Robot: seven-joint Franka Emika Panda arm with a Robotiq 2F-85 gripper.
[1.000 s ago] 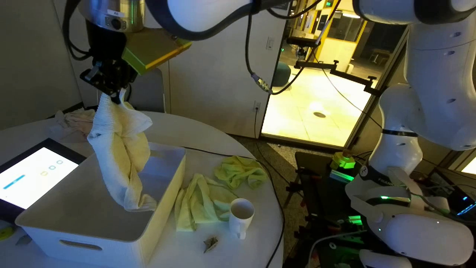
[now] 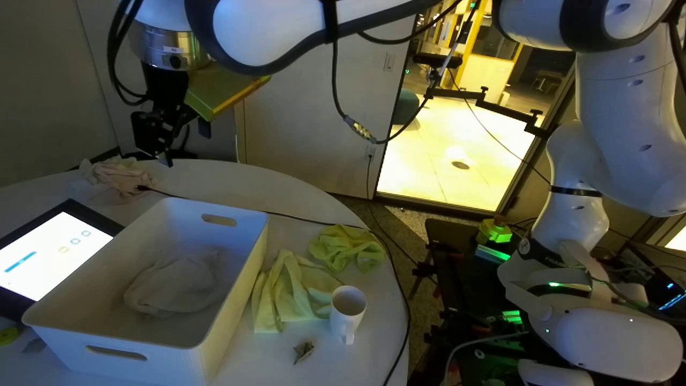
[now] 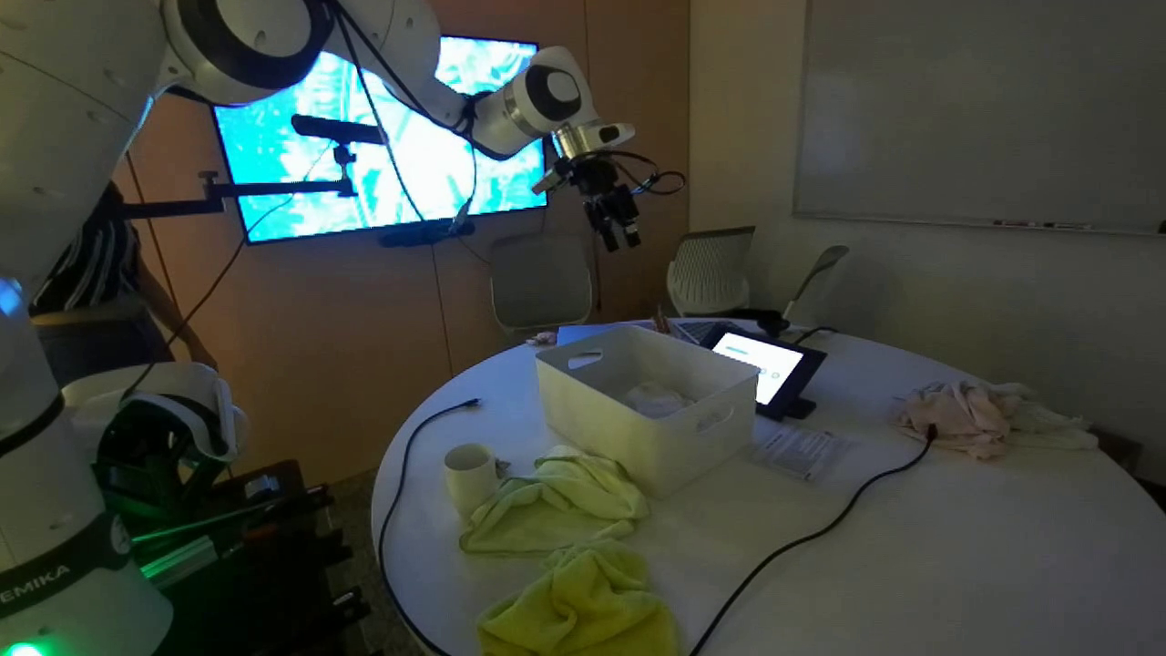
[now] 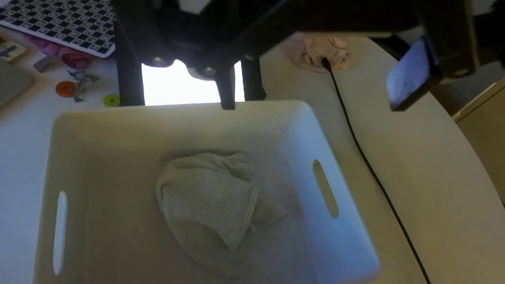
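A pale towel (image 4: 208,198) lies crumpled on the floor of the white bin (image 4: 118,116), clear of its walls. In exterior view 1 the same towel (image 2: 173,286) shows as a soft heap inside. My gripper (image 3: 619,231) hangs well above the bin, open and empty. From the wrist camera its dark fingers (image 4: 410,73) stand wide apart over the bin's far edge. Two yellow-green cloths (image 2: 292,289) (image 2: 347,247) rest on the table beside the bin, and a pinkish cloth (image 3: 962,415) with a whitish one lies at another side.
A white mug (image 2: 348,310) stands close to the nearer green cloth, with a small crumpled scrap (image 2: 303,351) by it. A lit tablet (image 3: 765,366) sits against the bin's other side. One black cable (image 3: 814,538) crosses the table.
A second ago the towel hung from my gripper over the bin. Now it lies inside, and the gripper is open, empty and slightly lower.
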